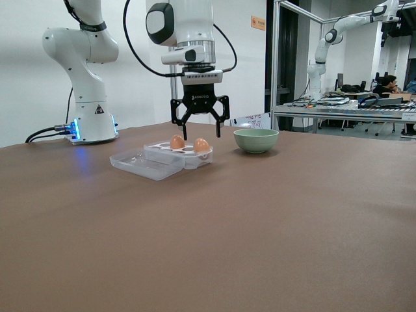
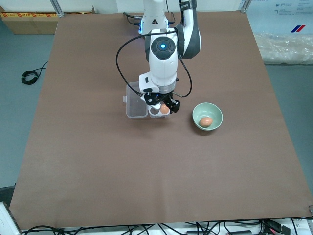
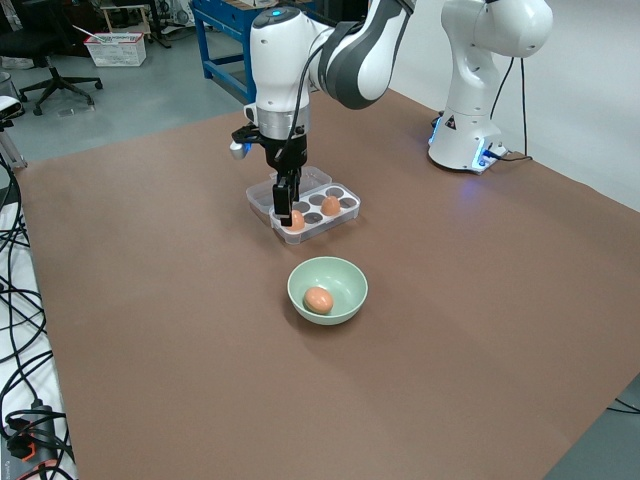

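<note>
The gripper [image 1: 201, 130] hangs pointing down over an open clear plastic egg carton [image 3: 322, 222], its fingers apart and just above the eggs. In the top view one brown egg [image 1: 177, 142] sits near the left finger, another [image 1: 201, 145] lower right under the gripper, both in the white-celled tray. The carton's empty lid [image 2: 137, 100] lies open beside it. A pale green bowl [image 2: 213, 111] stands apart from the carton on the brown table, with one brown egg [image 3: 318, 300] inside.
The robot's white base [image 1: 94, 123] stands at the back. The broad front of the table [image 2: 156, 176] is clear. Cables lie along the table's outer edge, and a second arm works at another bench in the background.
</note>
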